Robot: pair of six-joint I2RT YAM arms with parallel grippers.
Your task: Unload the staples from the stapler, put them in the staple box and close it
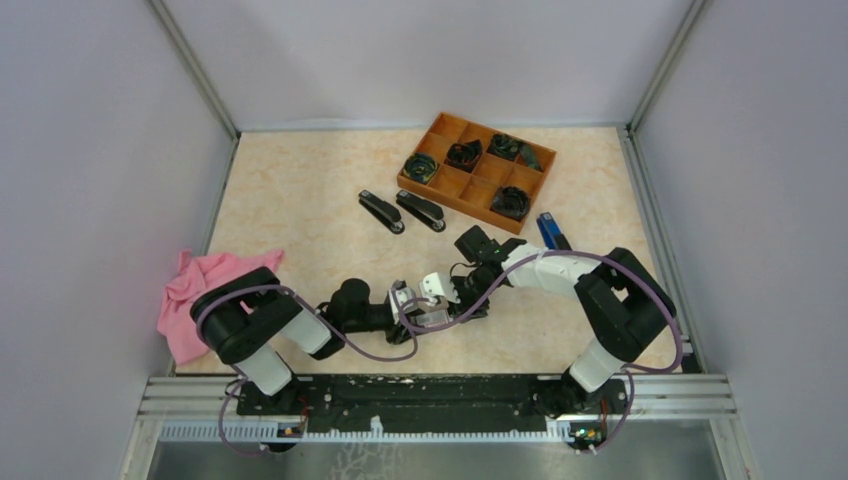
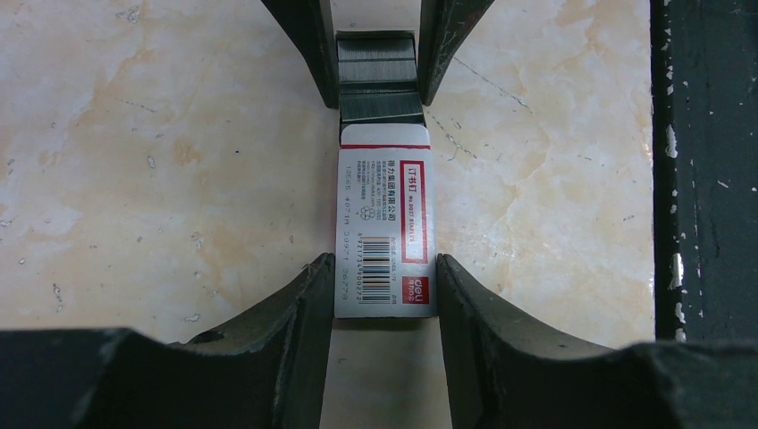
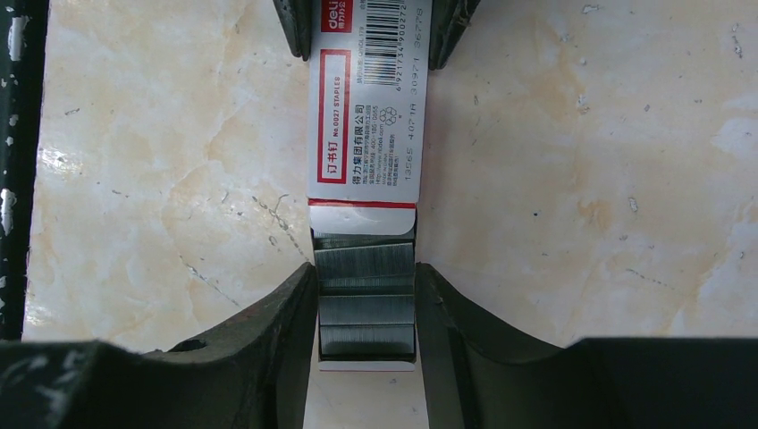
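A white staple box (image 2: 384, 223) with a red "deli" label and barcode lies at the front middle, its sleeve slid partly off a tray of dark staple strips (image 3: 365, 311). My left gripper is shut on the sleeve's end; my right gripper is shut on the tray of staples at the other end. In the top view, two black staplers (image 1: 381, 211) (image 1: 420, 210) lie behind my arms, and a blue stapler (image 1: 552, 230) lies to the right.
A wooden compartment tray (image 1: 475, 185) with dark coiled items stands at the back. A pink cloth (image 1: 185, 320) lies at the left edge. The table's back left is clear, and its dark front edge runs close to both grippers.
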